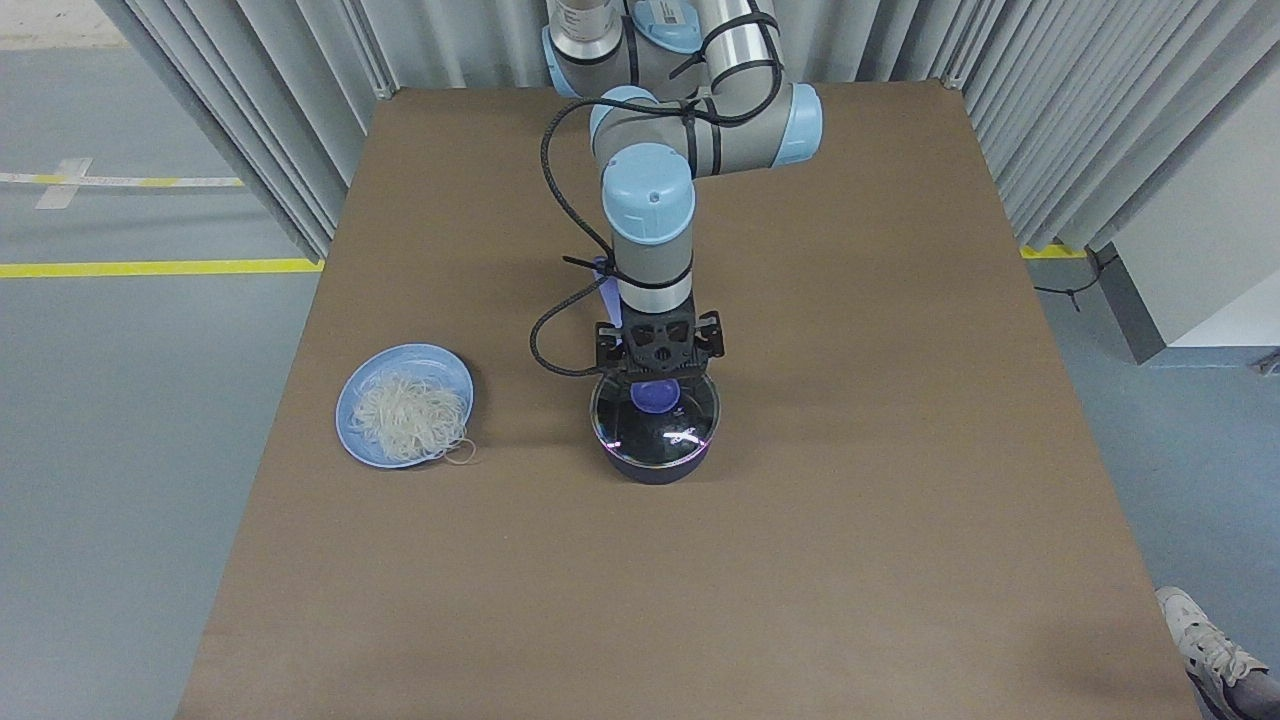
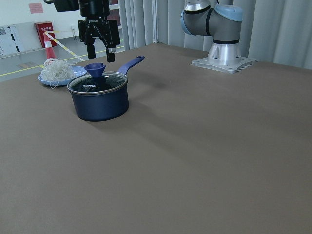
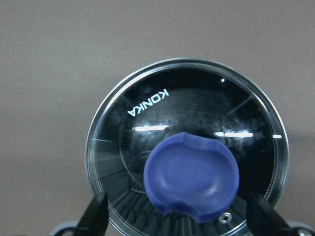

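A dark blue saucepan (image 1: 654, 462) with a blue handle (image 2: 131, 63) stands on the table, covered by a glass lid (image 3: 123, 113) with a blue knob (image 3: 191, 174). My gripper (image 2: 101, 54) hangs just above the lid, its fingers apart with nothing between them; in the wrist view the knob lies between and a little ahead of the two fingertips. To the left in the front view, a blue plate (image 1: 360, 444) holds a heap of white noodle-like strands (image 1: 408, 415), some trailing over its rim.
The brown table (image 1: 840, 540) is bare to the right and toward the front. The robot's base (image 2: 223, 61) stands at the back. A person's shoe (image 1: 1206, 642) shows on the floor at the lower right.
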